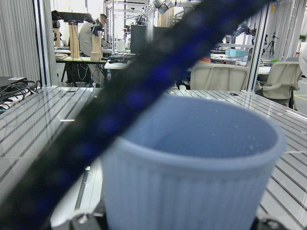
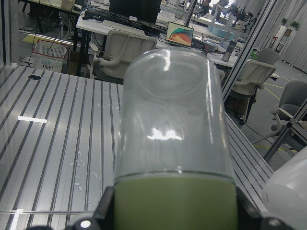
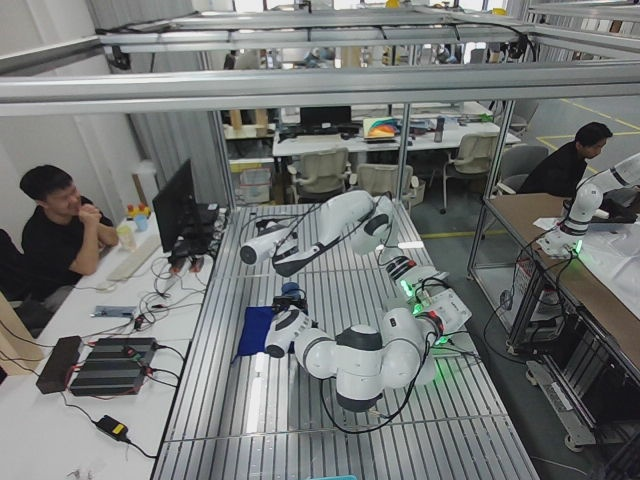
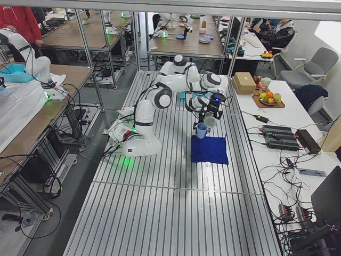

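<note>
A light blue cup (image 1: 192,187) fills the lower middle of the left wrist view; in the camera right view this blue cup (image 4: 201,130) is above the edge of a dark blue cloth (image 4: 209,150). A clear cylindrical container with a green band (image 2: 173,124) fills the middle of the right wrist view, and this container (image 4: 210,121) is beside the cup in the camera right view. Both grippers are at these two vessels, mostly hidden behind them, so whether their fingers are closed on them is hard to tell. A dark blurred band crosses the left wrist view.
Both arms reach over the slatted metal table (image 4: 176,218), whose near half is clear. A white side table (image 3: 60,440) with a monitor (image 3: 178,215), black boxes and cables runs alongside. A fruit board (image 4: 269,101) sits on it.
</note>
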